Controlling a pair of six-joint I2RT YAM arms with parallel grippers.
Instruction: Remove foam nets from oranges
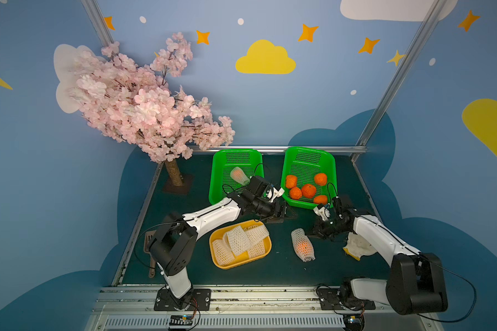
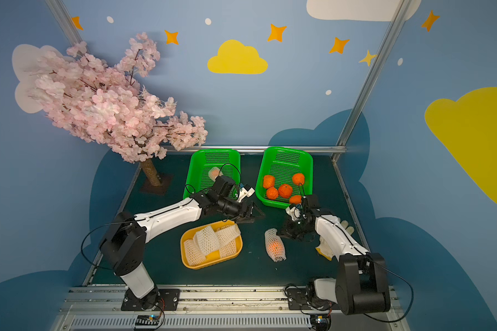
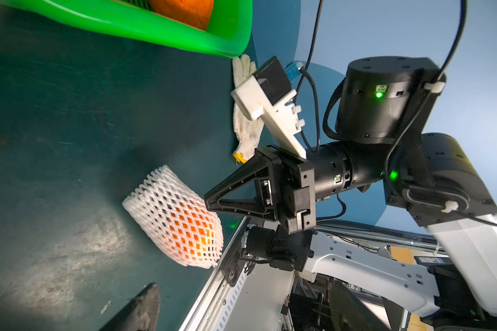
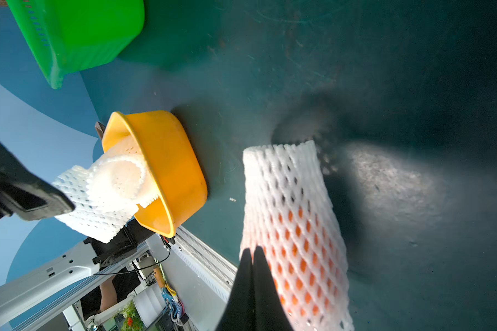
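An orange in a white foam net [image 1: 302,244] lies on the dark green table between my two arms. My right gripper is shut with its fingertips together and nothing between them. In the right wrist view the netted orange [image 4: 295,242] is outside those fingers, just beyond and to their right. The left gripper stands open and empty, apart from the netted orange [image 3: 176,220]. A second netted orange [image 1: 239,175] sits in the left green basket [image 1: 216,190]. Several bare oranges [image 1: 308,191] lie in the right green basket [image 1: 332,165].
A yellow tray [image 1: 222,265] of removed foam nets [image 1: 238,240] stands left of the netted orange. A work glove [image 1: 360,246] lies beneath the right arm. At the far left are a slotted tool [image 1: 151,259] and a blossom tree [image 1: 174,173].
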